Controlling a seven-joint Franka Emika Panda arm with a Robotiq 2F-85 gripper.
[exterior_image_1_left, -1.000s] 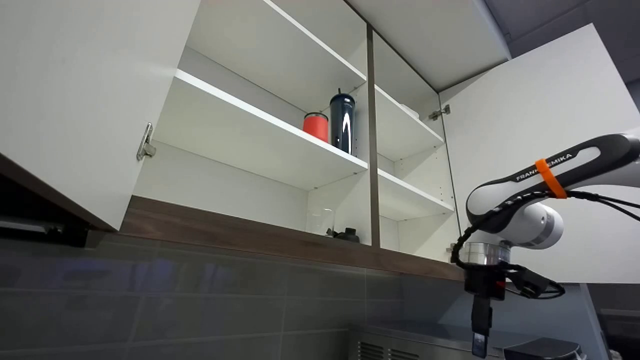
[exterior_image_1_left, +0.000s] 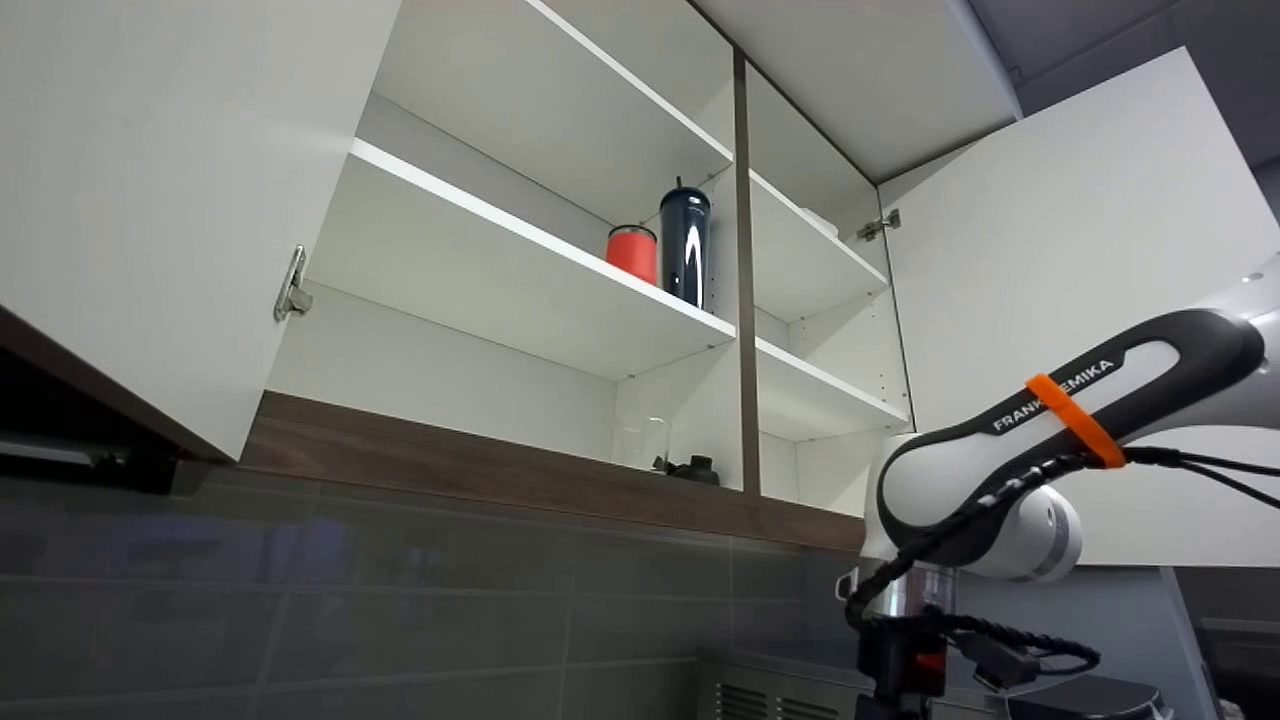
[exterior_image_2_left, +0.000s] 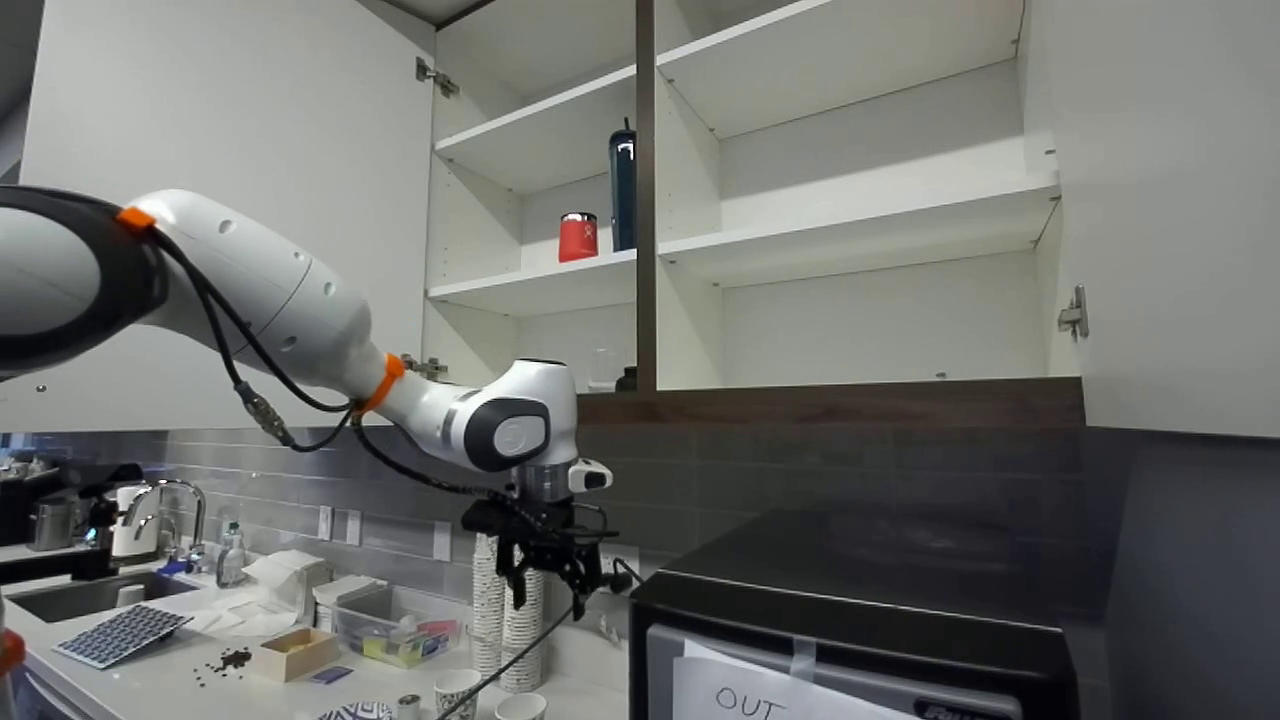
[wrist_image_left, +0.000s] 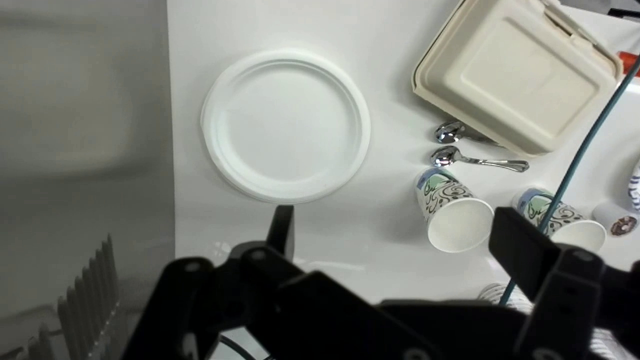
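Seen from the wrist, my gripper is open, its two fingers wide apart with nothing held between them. Below it is a white counter with a round white plate (wrist_image_left: 288, 126), which lies beyond the left finger. A patterned paper cup (wrist_image_left: 459, 222) stands upright just short of the right finger, and another patterned cup (wrist_image_left: 561, 219) is partly behind that finger and a cable. In exterior view 2 the gripper (exterior_image_2_left: 549, 588) points down in front of stacked cups (exterior_image_2_left: 524, 630); its fingertips are cut off in exterior view 1.
Two spoons (wrist_image_left: 480, 161) lie near a beige clamshell box (wrist_image_left: 522, 78). A black-topped appliance (exterior_image_2_left: 840, 576) stands right of the gripper. Above, the open cabinet holds a red tumbler (exterior_image_1_left: 632, 252) and a tall dark tumbler (exterior_image_1_left: 686, 246). A cable (wrist_image_left: 579, 153) crosses the right side.
In exterior view 1 the arm has moved left and the gripper has gone lower, its fingers now below the picture's edge. The cabinet's contents have not moved.
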